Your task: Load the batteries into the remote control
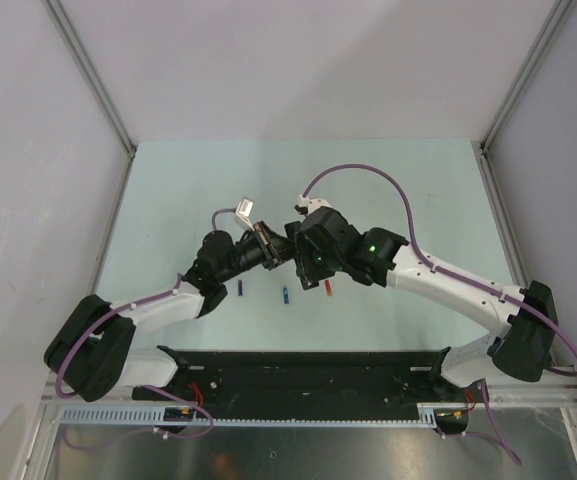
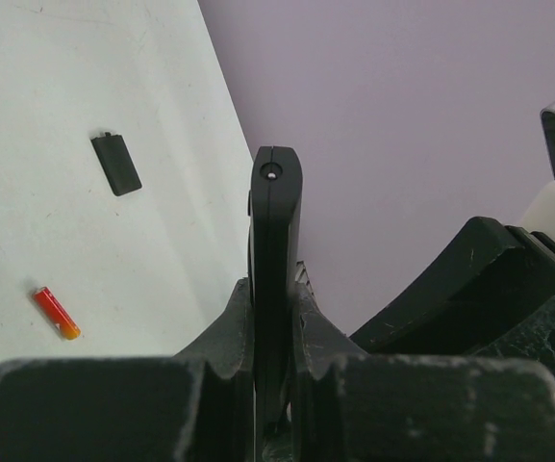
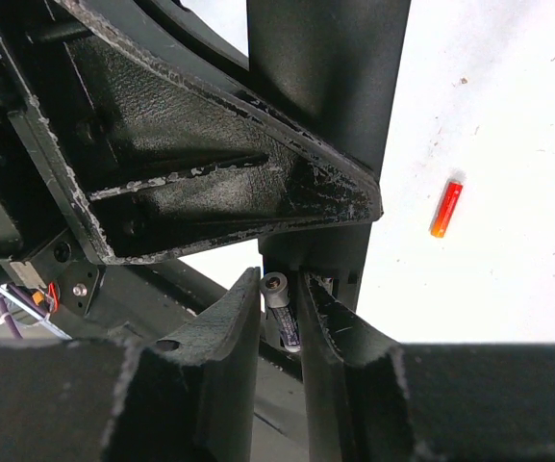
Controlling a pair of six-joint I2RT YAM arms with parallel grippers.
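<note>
The black remote [image 3: 325, 67] is held upright between my two grippers at the centre of the top view. My left gripper [image 1: 286, 242] is closed around the remote, which stands between its fingers in the left wrist view [image 2: 274, 221]. My right gripper is shut on a silver battery [image 3: 283, 318] at the remote's lower end, where a compartment shows behind its fingertips. Whether the battery is seated cannot be told. A red battery [image 2: 54, 310] and a blue battery [image 1: 285, 295] lie apart on the table below.
A dark blue battery [image 1: 240, 288] lies left of the others. A small black cover [image 2: 115, 164] lies on the white table [image 1: 418, 190]. The table's back and sides are largely clear; its front edge borders a dark gap.
</note>
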